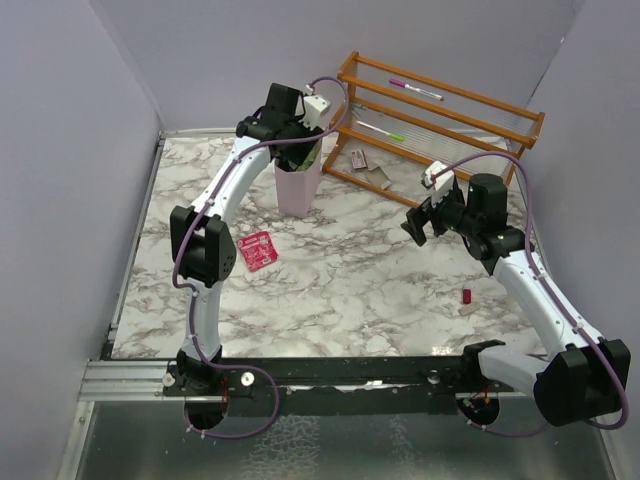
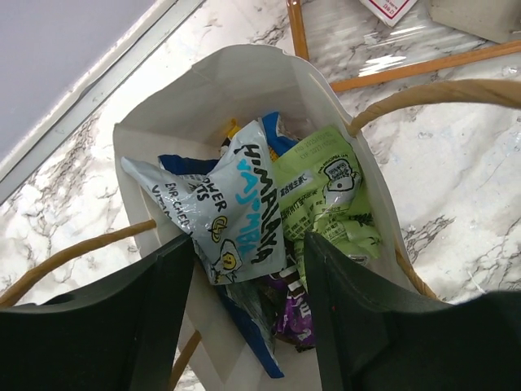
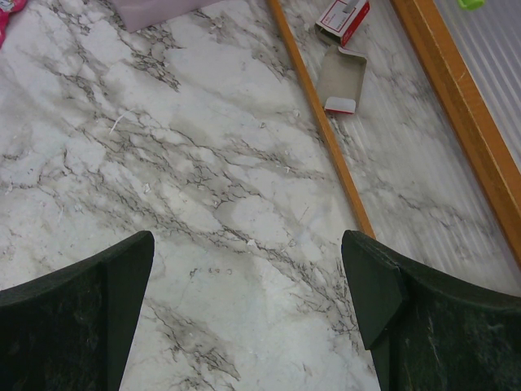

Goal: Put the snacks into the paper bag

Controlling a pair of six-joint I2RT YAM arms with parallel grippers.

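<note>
The white paper bag (image 1: 297, 192) stands at the back centre, filled with snacks: a light blue Himalaya pack (image 2: 236, 204), a green pack (image 2: 326, 195), a purple one (image 2: 297, 318) and others beneath. My left gripper is over the bag's mouth, fingers apart and low at the Himalaya pack; whether anything is between them is unclear. My right gripper hangs open over bare marble at the right. A pink-red packet (image 1: 257, 250) lies left of the bag.
A wooden rack (image 1: 440, 90) with pens stands at the back right, small boxes (image 3: 340, 79) at its foot. A small red item (image 1: 467, 296) lies at the right front. The middle of the table is clear.
</note>
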